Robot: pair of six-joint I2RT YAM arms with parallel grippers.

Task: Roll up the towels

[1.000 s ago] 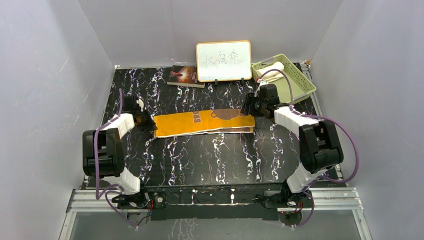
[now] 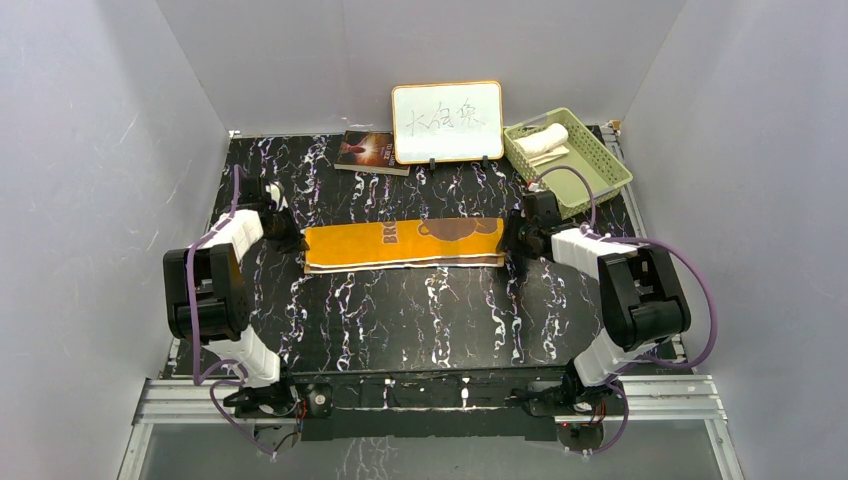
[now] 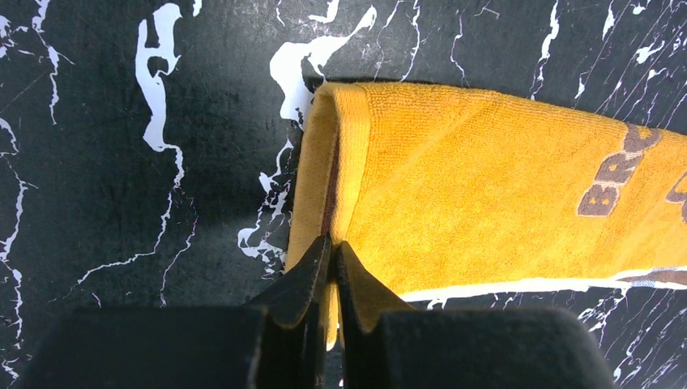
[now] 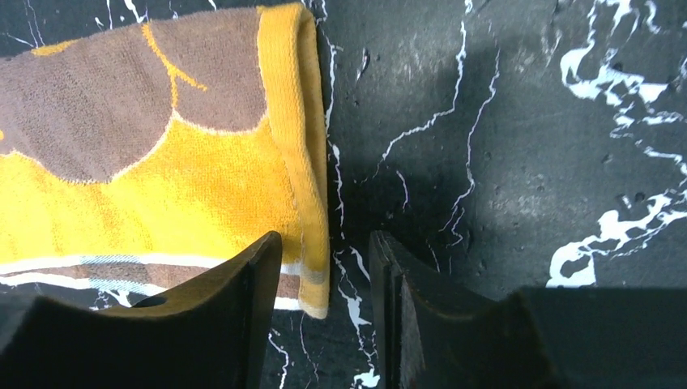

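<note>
A yellow towel (image 2: 350, 242) with a brown cup print lies folded in a long flat strip across the table. At its left end, my left gripper is shut on the towel's upper folded edge, the thin cloth running in between its fingertips. Over the right end, my right gripper stands part open: its left finger (image 4: 263, 263) is over the towel and its right finger (image 4: 387, 267) is past the edge, above bare table. The right folded end (image 4: 312, 203) runs up between them in view, not gripped.
A green basket (image 2: 603, 165) with rolled white towels (image 2: 545, 140) stands at the back right, close to the right arm. A whiteboard (image 2: 447, 122) and a book (image 2: 370, 150) are at the back. The table in front of the towel is clear.
The towel's left end has shifted slightly left along with my left gripper, and its front edge shows more of the lower layer. My right gripper has moved right and toward the front.
</note>
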